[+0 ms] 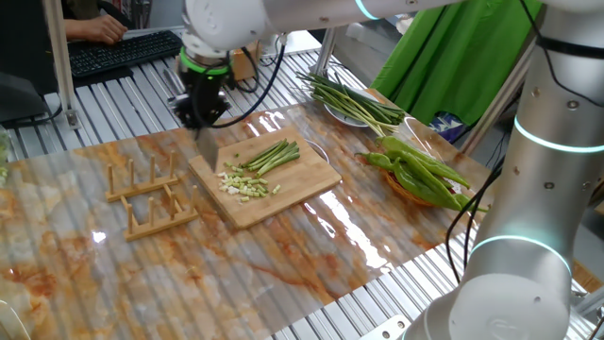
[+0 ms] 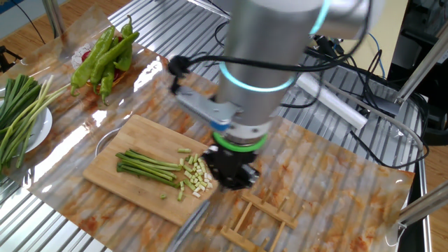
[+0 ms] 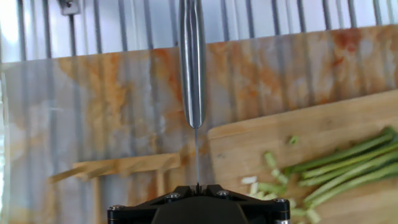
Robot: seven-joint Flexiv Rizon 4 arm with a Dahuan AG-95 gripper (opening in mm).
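My gripper is shut on a knife, whose steel handle [image 3: 193, 68] points away from the fingers; its thin blade shows edge-on in the wrist view. In exterior view 1 the blade [image 1: 206, 144] hangs by the far left corner of the wooden cutting board [image 1: 302, 191], above the table or board; the exact gap is hard to tell. On the board lie a bundle of green stalks [image 1: 276, 155] and a heap of chopped pieces [image 1: 247, 186]. Exterior view 2 has the gripper [image 2: 231, 171] beside the chopped pieces.
A wooden peg rack [image 1: 156, 225] stands left of the board. Long green stalks on a plate [image 1: 354, 102] and green peppers [image 1: 420, 175] in a basket are to the right. The near part of the marbled table [image 1: 208, 293] is clear.
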